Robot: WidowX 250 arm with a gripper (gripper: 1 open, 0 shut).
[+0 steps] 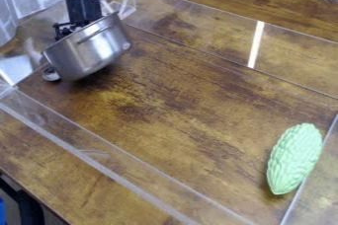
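Observation:
A steel pot (87,52) is at the upper left inside the clear-walled area, tilted, with a small metal object on the surface by its lower left side. My gripper (73,26) is at the pot's far rim, pointing down from the top of the view. Its fingertips are mostly hidden by the pot, so I cannot tell whether it is open or shut.
A pale green ridged object (295,158) lies at the right near the clear wall. The middle of the wooden surface (179,111) is bare. Low transparent walls border it, and white crinkled sheeting stands behind at the left.

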